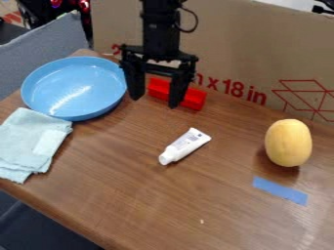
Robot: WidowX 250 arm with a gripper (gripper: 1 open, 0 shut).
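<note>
A black gripper [156, 90] stands open at the back middle, its fingers pointing down above the table, just right of a blue plate [68, 86]. A red block [193, 98] lies behind the gripper, partly hidden by it. A white tube [185, 146] lies diagonally in the middle of the wooden table. A yellow oval object [288, 143] stands at the right.
A folded light cloth [29, 143] lies at the left edge, below the plate. A strip of blue tape [279, 190] is at the right. A cardboard box [259, 54] forms the back. The front table [170, 210] is clear.
</note>
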